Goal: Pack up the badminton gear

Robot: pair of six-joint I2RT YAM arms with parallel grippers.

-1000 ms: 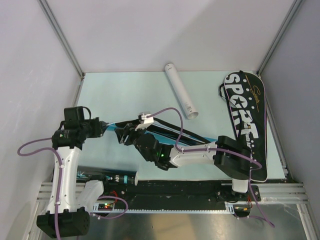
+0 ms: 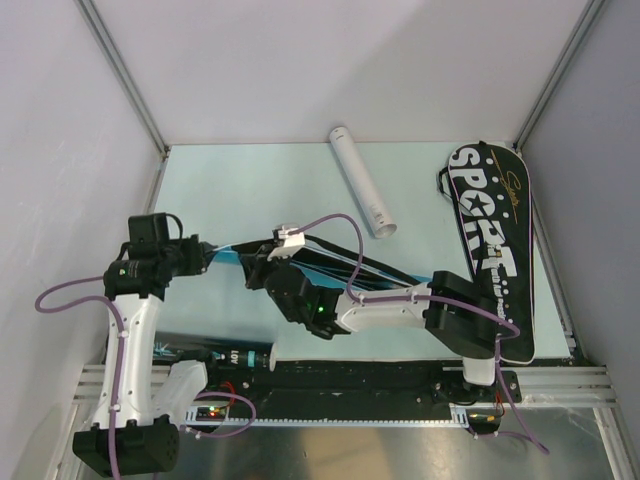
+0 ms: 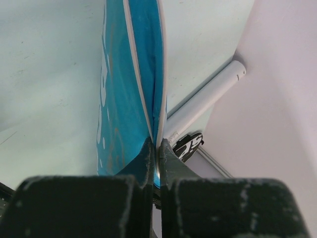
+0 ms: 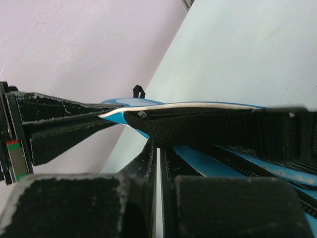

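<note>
A blue bag with black straps and zips (image 4: pixel 213 161) stretches across the table beneath my right arm. My left gripper is shut on the bag's pale-edged tip at its left end, seen also in the right wrist view. My right gripper is shut just at a black strap along the bag's opening; whether any strap is between its fingers is unclear. A black SPORT bag (image 2: pixel 495 240) lies along the right side.
A white tube (image 2: pixel 362 182) lies at the back middle. A dark tube (image 2: pixel 225 352) lies at the front left. The back left of the table (image 2: pixel 240 185) is clear; walls surround it.
My right gripper and arm have shifted slightly at the bag's opening, down and a little toward the back. The left arm has stayed still.
</note>
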